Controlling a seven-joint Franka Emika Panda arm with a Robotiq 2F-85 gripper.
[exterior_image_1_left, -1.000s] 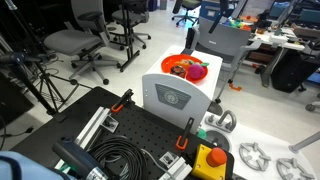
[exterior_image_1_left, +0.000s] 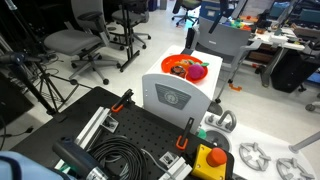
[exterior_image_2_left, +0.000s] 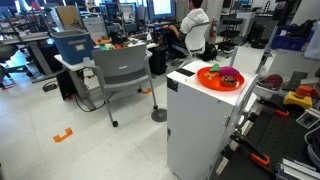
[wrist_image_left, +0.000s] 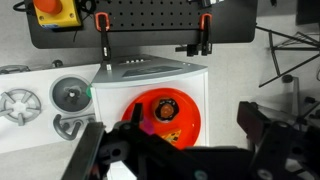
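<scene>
A round red-orange plate (wrist_image_left: 188, 132) lies on top of a white cabinet (exterior_image_2_left: 196, 108). On it are a dark round piece with a brownish-orange centre (wrist_image_left: 166, 108), a purple piece (exterior_image_1_left: 197, 73) and a small green piece (exterior_image_2_left: 214, 68). In the wrist view, my open gripper looks down over the plate, its dark fingers wide apart along the lower part of the picture. Nothing shows between the fingers. The gripper stays apart from the plate; its exact height is hard to judge.
Beside the cabinet, a white toy counter (wrist_image_left: 45, 130) has a grey sink (wrist_image_left: 70, 95) and burners. A yellow box with a red button (exterior_image_1_left: 212, 158) stands near a black perforated base (exterior_image_1_left: 150, 130). Coiled black cable (exterior_image_1_left: 118, 158) lies there. Grey chairs stand behind on open floor.
</scene>
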